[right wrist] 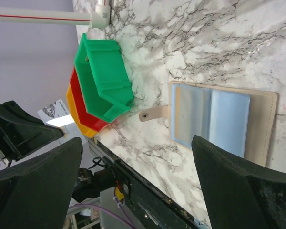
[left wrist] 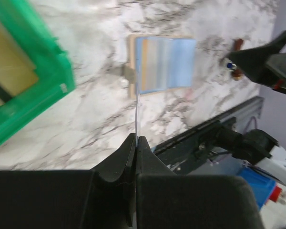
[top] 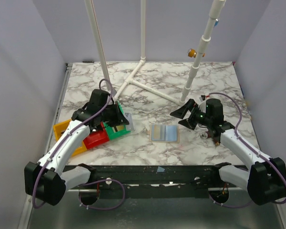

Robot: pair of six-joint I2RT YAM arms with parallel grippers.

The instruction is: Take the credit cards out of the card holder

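A thin white card (left wrist: 138, 107) is pinched in my left gripper, which is shut on it; it appears edge-on in the left wrist view. From above, the left gripper (top: 126, 122) and card (top: 129, 122) hang over the right edge of the green bin (top: 118, 135). The card holder (top: 164, 134) lies spread flat on the table, beige with clear and blue pages. Its strap with a snap (right wrist: 153, 113) sticks out in the right wrist view. My right gripper (top: 176, 119) is open above and right of the holder, with nothing between its fingers.
Red (top: 96, 139) and yellow (top: 62, 127) bins stand left of the green one. White pipes (top: 155, 90) cross behind the holder. A dark rail (top: 148, 171) runs along the front edge. Clear marble lies between the green bin and the holder.
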